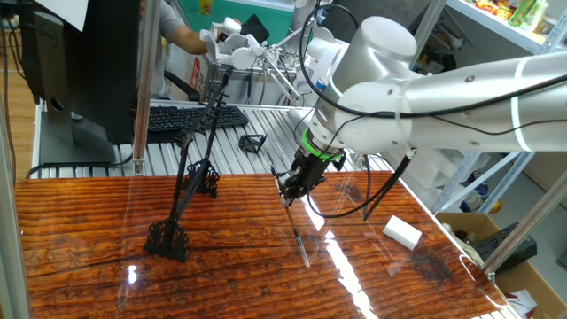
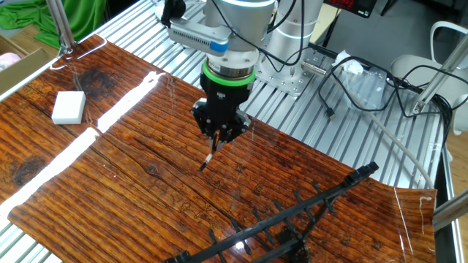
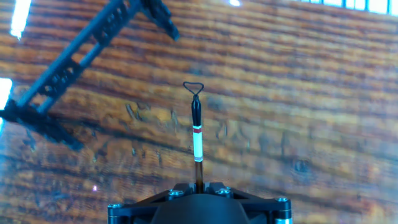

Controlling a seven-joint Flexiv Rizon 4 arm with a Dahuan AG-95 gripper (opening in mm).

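My gripper (image 1: pixel 287 188) is shut on a slim tool (image 1: pixel 299 237), which slants down over the wooden table. In the wrist view the tool (image 3: pixel 198 143) points straight out from between the fingers. It has a white band, a black tip section and a thin wire loop at its end. Exterior view 2 has the gripper (image 2: pixel 214 137) above the table near its back edge, with the tool (image 2: pixel 207 161) beneath it. A black rack (image 1: pixel 166 239) with notched end plates stands apart from the tool, on the left in exterior view 1. No tool is visible on the rack.
A white block (image 1: pixel 403 232) lies on the wooden tabletop (image 1: pixel 89 279) at the right. Bare tabletop separates the rack from the tool. A monitor (image 1: pixel 97 80) and a keyboard (image 1: pixel 197 118) stand behind on the slatted metal surface. Cables hang round the arm.
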